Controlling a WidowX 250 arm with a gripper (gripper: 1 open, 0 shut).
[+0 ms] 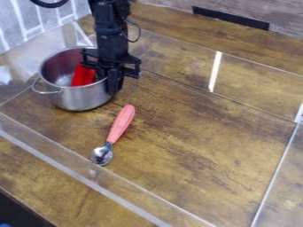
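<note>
A steel pot (66, 96) with a side handle stands at the left of the wooden table, a red object (84, 76) inside it. The black gripper (112, 74) is low at the pot's right rim, over or against it; its fingers are dark and I cannot tell how they stand. A spoon with a pink handle (120, 121) lies in front of the pot.
The wooden table (201, 142) is clear to the right and front right. Transparent edges run along the left and right sides, and a dark rail is at the back right.
</note>
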